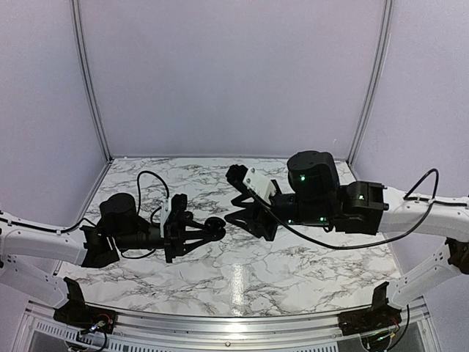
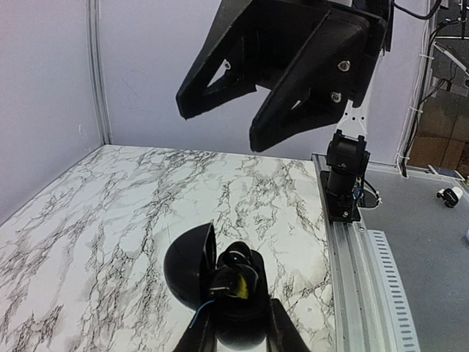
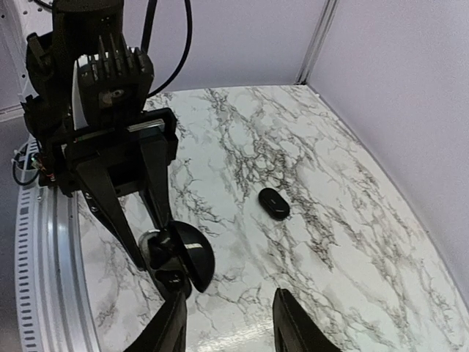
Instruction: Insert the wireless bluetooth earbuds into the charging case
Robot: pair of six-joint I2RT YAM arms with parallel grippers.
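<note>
The black charging case (image 2: 189,268), lid raised, is held in my left gripper (image 1: 214,235), which is shut on it near the middle of the top view; a dark piece with a yellow patch shows inside in the left wrist view. My right gripper stands open just right of the case, nothing seen between its fingertips. In the left wrist view its black fingers (image 2: 308,88) are above and behind the case. A small black earbud-like piece (image 3: 273,203) lies on the marble beyond the case in the right wrist view.
The marble table (image 1: 315,279) is otherwise clear around both arms. Pale walls (image 1: 227,81) enclose it at the back and sides, and a metal rail (image 1: 278,324) runs along the front edge.
</note>
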